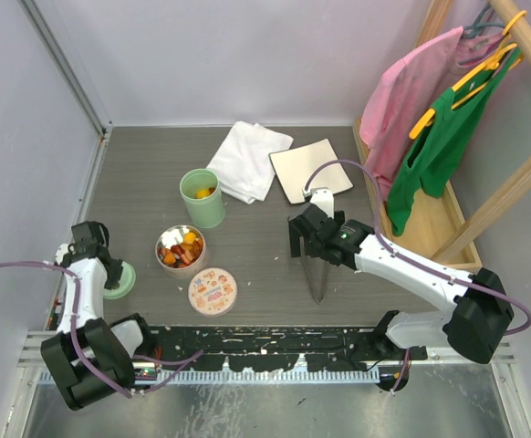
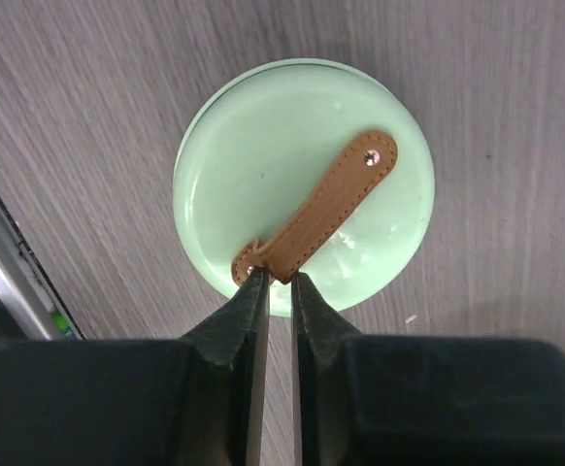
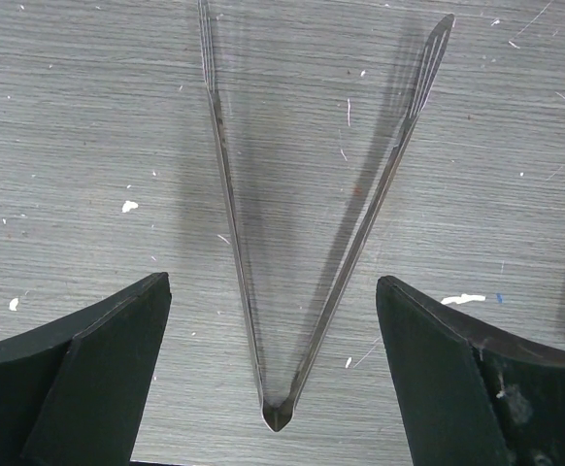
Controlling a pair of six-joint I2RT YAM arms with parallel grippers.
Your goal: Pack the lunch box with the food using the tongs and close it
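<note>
A green lid (image 1: 119, 285) with a brown leather strap (image 2: 331, 199) lies at the far left of the table. My left gripper is over it, fingertips at the strap's lower end, nearly together; whether they grip it is unclear. My right gripper hangs open above metal tongs (image 3: 353, 248), which lie spread on the table. A round container of food (image 1: 182, 257) sits mid-left, with a printed round lid (image 1: 213, 291) in front of it and a green canister (image 1: 202, 212) behind.
A white cloth (image 1: 247, 160) and a cream square board (image 1: 307, 167) lie at the back. A wooden rack (image 1: 471, 219) with hanging clothes occupies the right. Bare table (image 1: 265, 246) shows in the middle.
</note>
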